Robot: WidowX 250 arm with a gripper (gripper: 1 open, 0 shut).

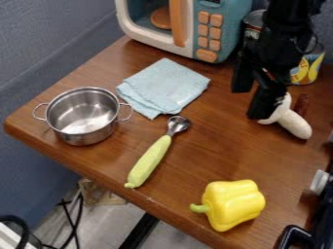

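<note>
My black gripper (267,92) is low at the right, over a white mushroom-like object (293,123) with a brown part that it mostly hides; whether the fingers are open or shut is hard to tell. A steel pot (82,116) stands at the left. A metal spoon (178,124) with a pale green handle lies on the table. A yellow pepper (232,204) sits near the front edge, and a folded blue cloth (159,86) lies behind the spoon.
A toy microwave (182,27) and cans (306,70) stand at the back. Dark hardware lines the right edge. The table's middle right (228,151) is clear.
</note>
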